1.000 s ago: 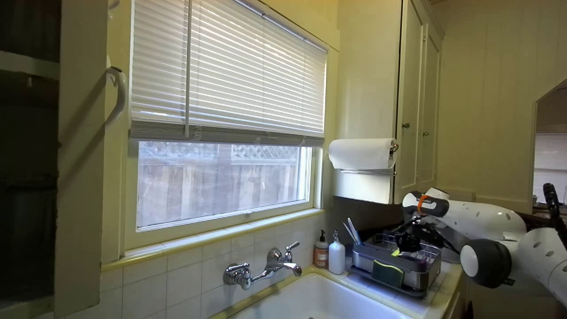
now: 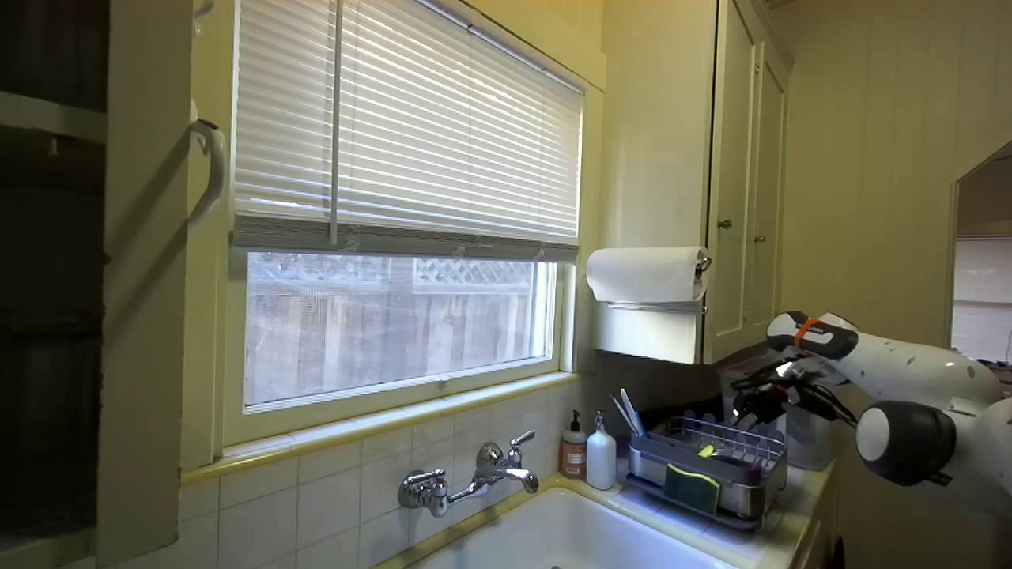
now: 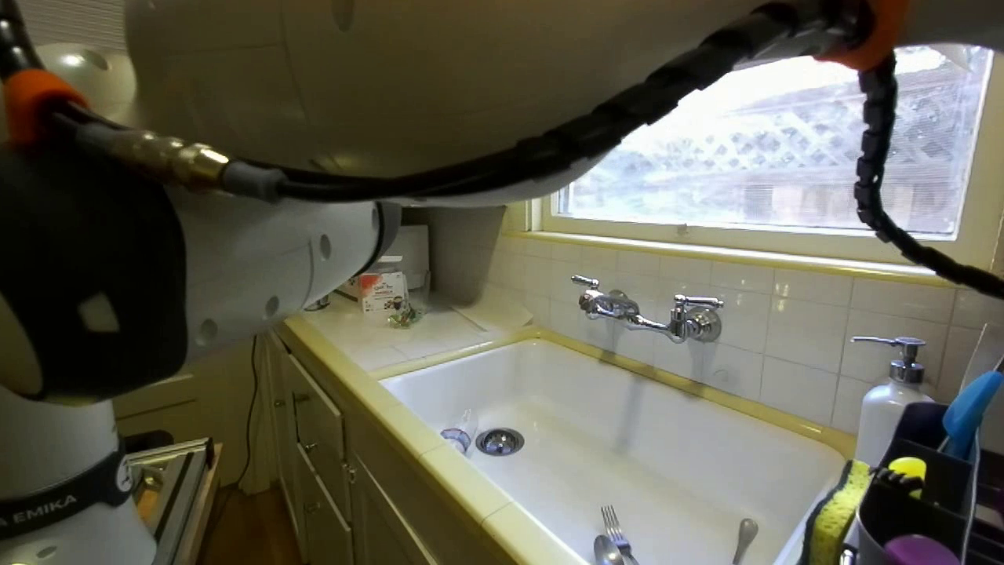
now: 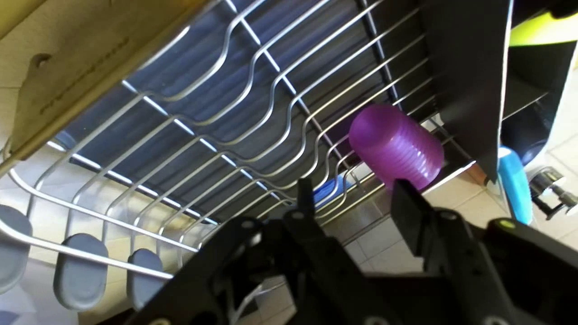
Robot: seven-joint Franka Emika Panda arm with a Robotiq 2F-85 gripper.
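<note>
My gripper hangs above the dish rack (image 4: 132,219) in the wrist view, its fingers apart with nothing visible between them. A purple ribbed cup (image 4: 398,143) lies tilted on the wires, just beyond the fingertips in that view; contact cannot be told. Something blue (image 4: 331,190) shows lower down through the rack wires. In exterior view 1, the gripper (image 2: 773,389) is over the right rear side of the rack (image 2: 707,455). Exterior view 2 does not show the gripper.
A dark utensil holder (image 4: 466,81) borders the cup. A tan panel with lettering (image 4: 81,70) overhangs the rack's other end. Soap bottles (image 2: 600,455) stand beside the rack. The sink (image 3: 602,424) holds a fork (image 3: 614,527) and other cutlery. An upper cabinet (image 2: 655,133) hangs nearby.
Over the last second the arm has moved right in exterior view 1, and the gripper has risen from low over the rack. The rack appears unmoved.
</note>
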